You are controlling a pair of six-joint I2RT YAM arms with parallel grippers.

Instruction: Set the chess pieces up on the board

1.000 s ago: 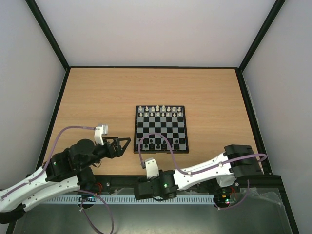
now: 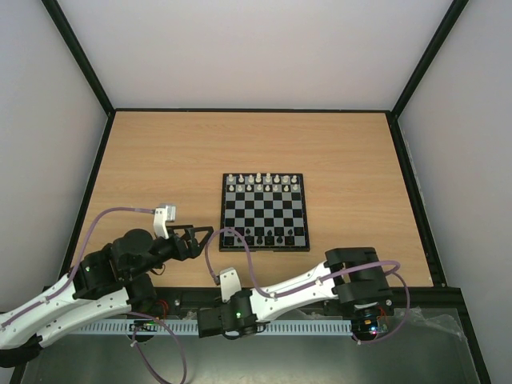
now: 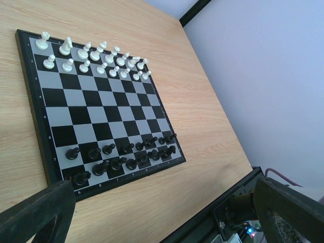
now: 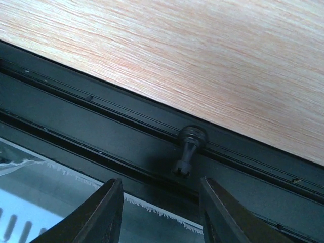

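Note:
The chessboard (image 2: 264, 214) lies on the table, with white pieces (image 3: 96, 53) in two rows along its far side. Black pieces (image 3: 118, 163) stand in two rows along the near side. One more black chess piece (image 4: 191, 147) rests off the board, on the black rail at the table's front edge. My right gripper is close to that piece, its fingers apart and nothing between them; the piece shows beyond the right finger's tip. Left of the board's near corner, my left gripper (image 2: 206, 238) is open and empty.
The black rail (image 4: 101, 119) runs along the wooden table's front edge, with a slotted metal strip (image 2: 180, 327) below it. Bare wood (image 2: 160, 168) surrounds the board at left, right and back. The right forearm (image 2: 308, 292) lies across the front edge.
In the top view, the right arm has shifted left and its gripper end slightly towards the front. The left arm and the board look unchanged.

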